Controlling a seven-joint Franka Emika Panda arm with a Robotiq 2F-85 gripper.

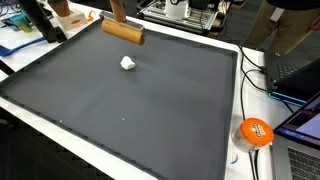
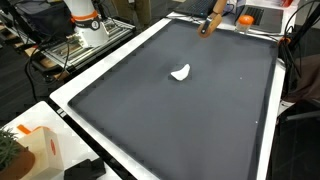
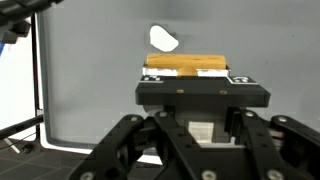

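A small white piece lies on a dark grey board; in the wrist view it sits just beyond the wooden tool, apart from it. The tan wooden tool has a crossbar and an upright part, and in exterior view 2 the tool is at the board's far edge. From above, the crossbar shows a pale strip along its near side. My gripper is shut on the tool's upright part, its grip mostly hidden under the dark gripper body. Whether the crossbar touches the board, I cannot tell.
An orange-topped container stands on the white table off the board's right side. A laptop and cables lie further right. Bare board surrounds the white piece.
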